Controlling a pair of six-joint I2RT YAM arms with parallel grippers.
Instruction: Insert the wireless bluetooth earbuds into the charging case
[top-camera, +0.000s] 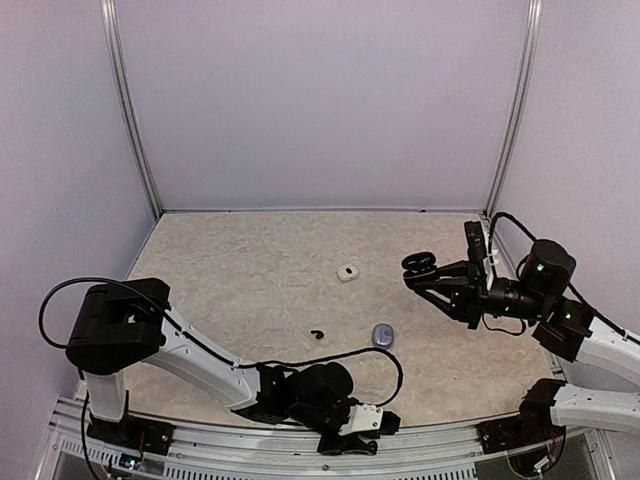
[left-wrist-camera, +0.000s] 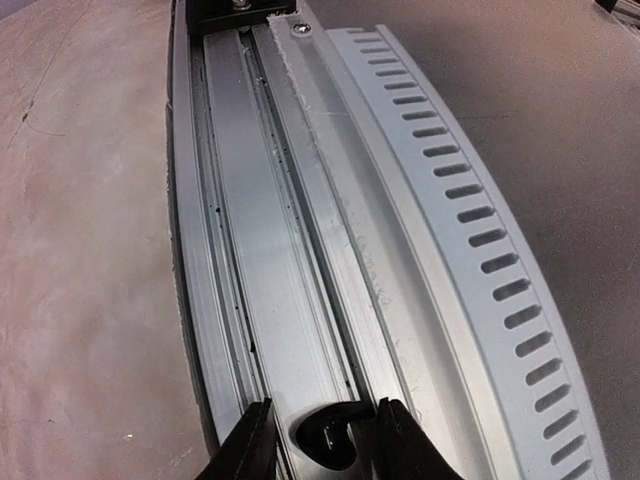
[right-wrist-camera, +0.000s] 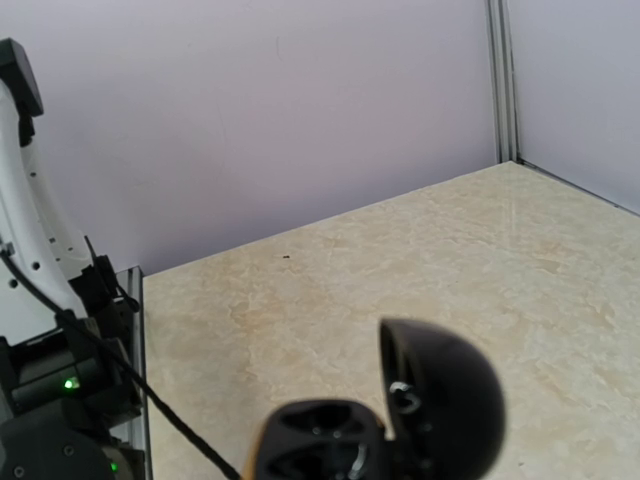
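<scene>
In the left wrist view a black earbud (left-wrist-camera: 325, 441) is at the metal rail, between the spread fingers of my left gripper. Its stem points toward the right-hand finger; whether they touch is unclear. Another small black earbud (top-camera: 317, 334) lies on the table, left of centre. The black charging case (top-camera: 419, 262) is held above the table at the right by my right gripper (top-camera: 412, 284), which is shut on it. Seen from the right wrist, the case (right-wrist-camera: 320, 430) has its lid (right-wrist-camera: 450, 400) raised; the depth of its slots is hard to make out.
A white case-like object (top-camera: 347, 273) and a grey-blue one (top-camera: 383, 336) lie apart on the table. The metal rail (top-camera: 430, 440) runs along the front edge, with a slotted strip (left-wrist-camera: 490, 240) beside it. The back left of the table is clear.
</scene>
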